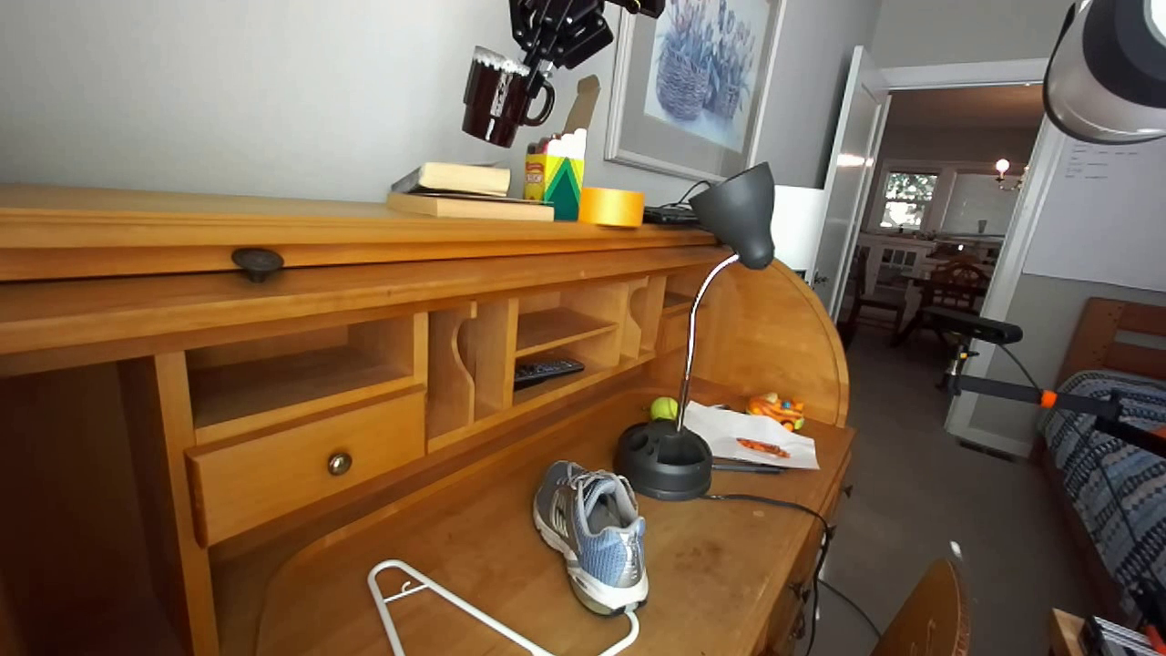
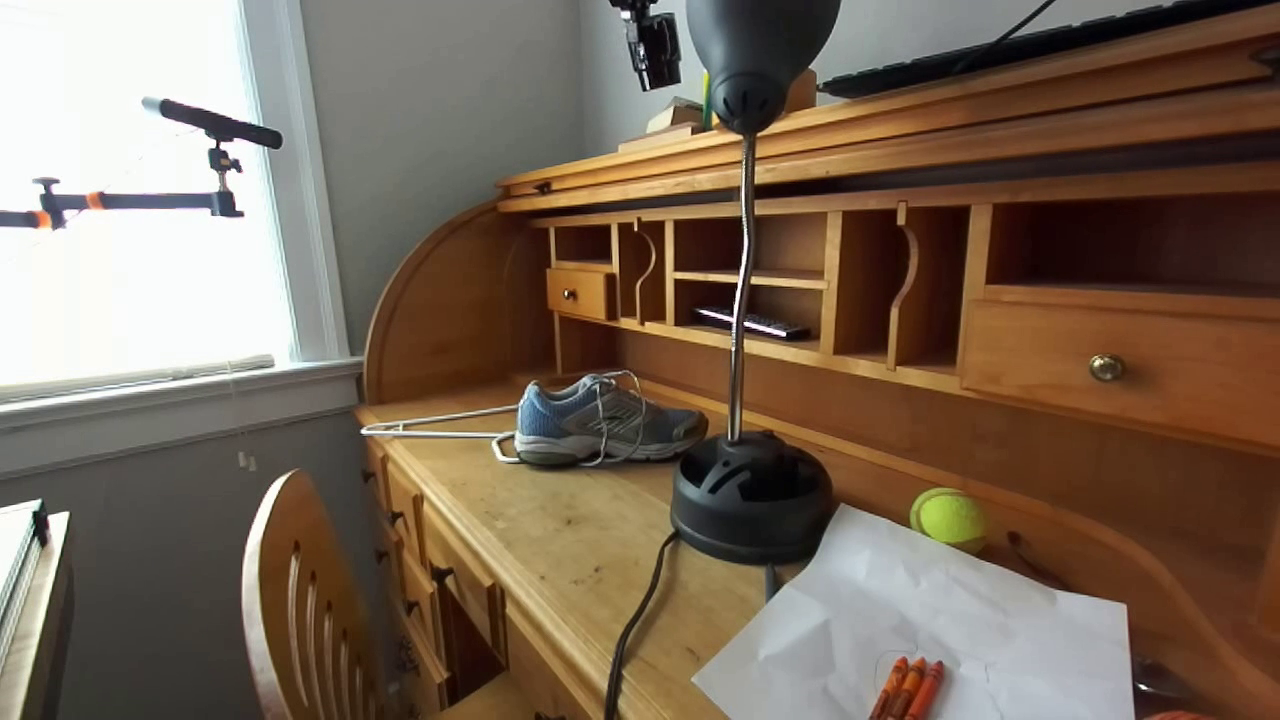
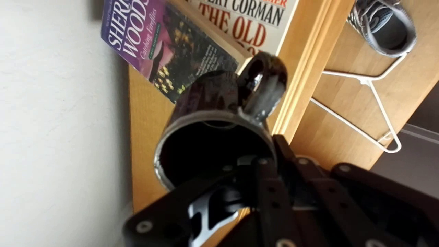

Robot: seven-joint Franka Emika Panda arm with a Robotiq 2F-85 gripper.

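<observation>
A dark brown mug (image 1: 497, 100) with a whitish rim hangs in the air above the desk's top shelf, slightly tilted. My gripper (image 1: 537, 78) is shut on its rim, near the handle. In the wrist view the mug (image 3: 210, 96) opens toward the camera, and one finger of my gripper reaches inside its wall. Below the mug lie two paperback books (image 3: 177, 49). In exterior view 2 the gripper's dark tip (image 2: 654, 54) shows beside the lamp head.
On the top shelf stand a crayon box (image 1: 555, 175) and a yellow tape roll (image 1: 611, 207), right of the books. The shelf's left stretch (image 1: 219, 202) is bare. A black lamp (image 1: 662, 459), a shoe (image 1: 598, 536) and a white hanger (image 1: 465, 603) occupy the desktop.
</observation>
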